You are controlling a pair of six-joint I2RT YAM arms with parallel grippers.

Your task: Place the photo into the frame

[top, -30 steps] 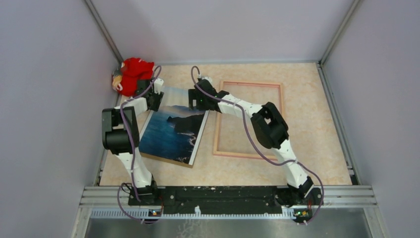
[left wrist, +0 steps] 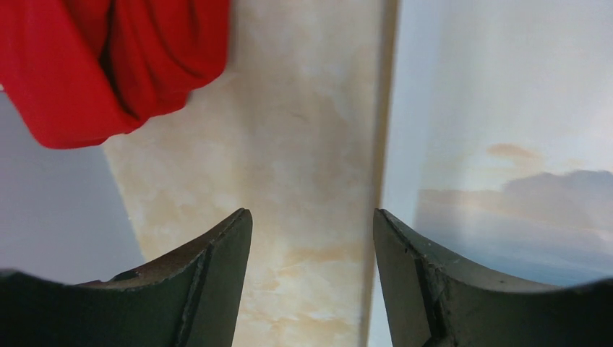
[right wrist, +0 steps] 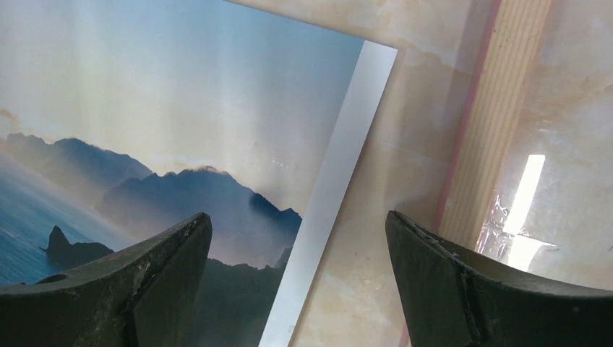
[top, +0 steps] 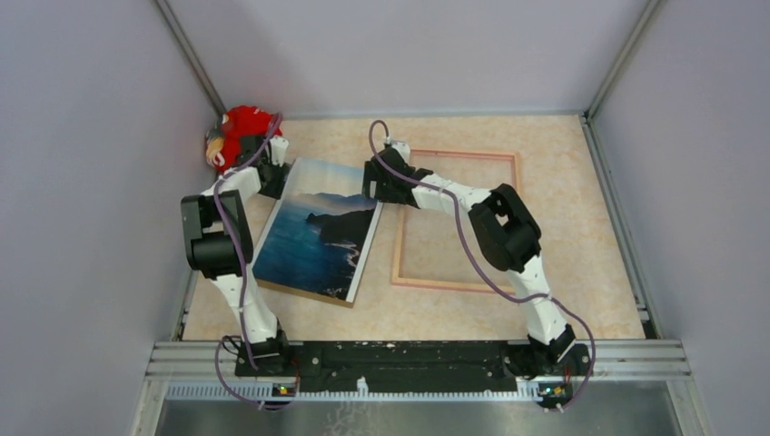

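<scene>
The photo [top: 313, 245], a sea and cliff print with white edges, lies on the table left of the empty wooden frame [top: 454, 283]. In the left wrist view my left gripper is partly open beside the photo's left edge [left wrist: 401, 144], with bare table between its fingers. My right gripper is open over the photo's right white edge [right wrist: 340, 155], close to the frame's rail [right wrist: 491, 123], with nothing held.
A red soft toy [top: 241, 136] lies at the back left corner, near my left gripper. The table [top: 581, 236] is clear at the right and along the front middle.
My left gripper has shifted left and up to the photo's left edge. My right gripper has moved right toward the gap between photo and frame.
</scene>
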